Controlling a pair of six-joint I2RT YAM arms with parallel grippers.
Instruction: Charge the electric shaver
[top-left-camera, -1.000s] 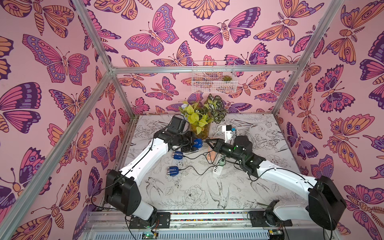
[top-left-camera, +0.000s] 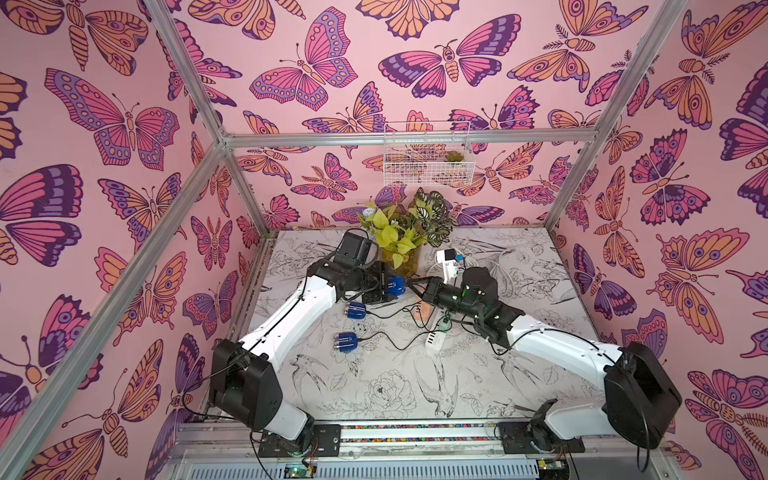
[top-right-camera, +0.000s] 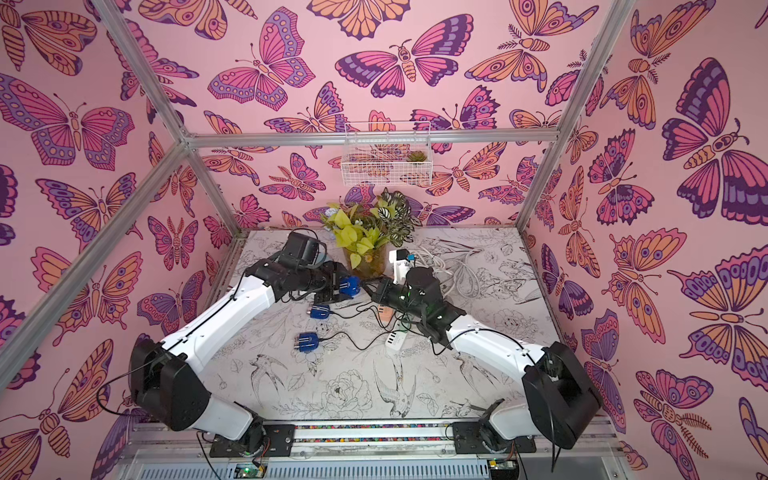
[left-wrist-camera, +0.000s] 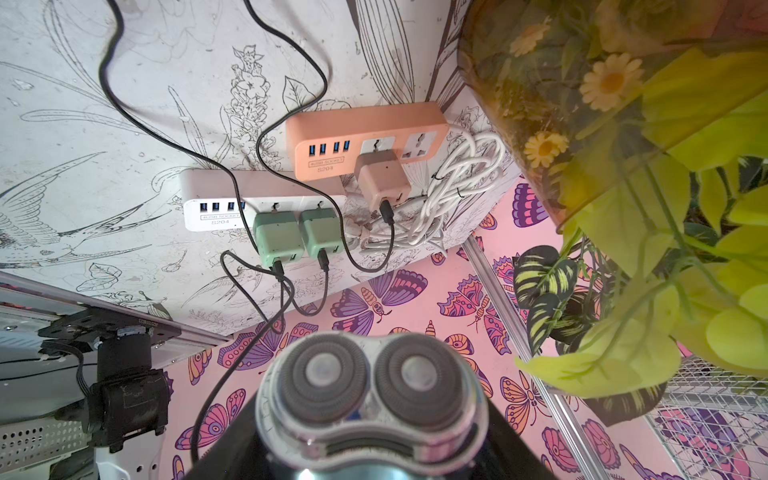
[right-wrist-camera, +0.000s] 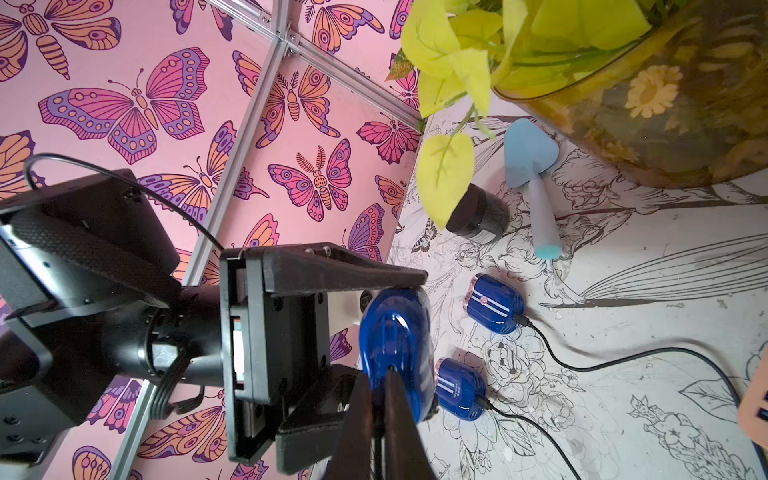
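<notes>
A blue shaver is held off the table, clamped in my left gripper; its twin-disc silver head (left-wrist-camera: 372, 400) fills the lower middle of the left wrist view. In the right wrist view my right gripper is shut, its dark fingertips overlapping the shaver's near end. Whether they touch it, or pinch a cable, I cannot tell. A black cable (left-wrist-camera: 240, 364) runs from a green charger (left-wrist-camera: 280, 236) down to the lower left edge. Two more blue shavers, one farther (right-wrist-camera: 493, 304) and one nearer (right-wrist-camera: 458, 388), lie on the table with cables at their ends.
A white power strip (left-wrist-camera: 212, 192) carries two green chargers; an orange strip (left-wrist-camera: 328, 132) carries a pink one (left-wrist-camera: 384, 180). A planter (right-wrist-camera: 688, 112) stands close behind the grippers. A small trowel (right-wrist-camera: 540, 200) and black jar (right-wrist-camera: 477, 214) lie nearby. The table's front is clear.
My right gripper has moved slightly left toward the held shaver, its arm shifting with it. The left arm and the shaver have stayed in place.
</notes>
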